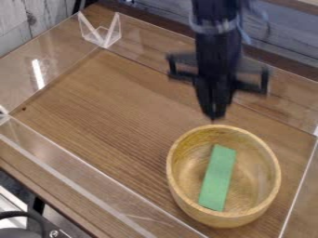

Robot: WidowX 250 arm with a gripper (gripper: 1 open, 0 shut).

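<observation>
A tan round bowl (187, 193) stands at the front right of the camera view, with a green rectangular block (217, 177) lying inside it. The black gripper (231, 93) is raised above and behind the bowl, its lower part blurred, so whether it is open or shut cannot be told.
A wooden table (93, 130) has a wide clear area left of the bowl. A clear plastic stand (102, 28) is at the back left. Dark cables lie at the lower left edge.
</observation>
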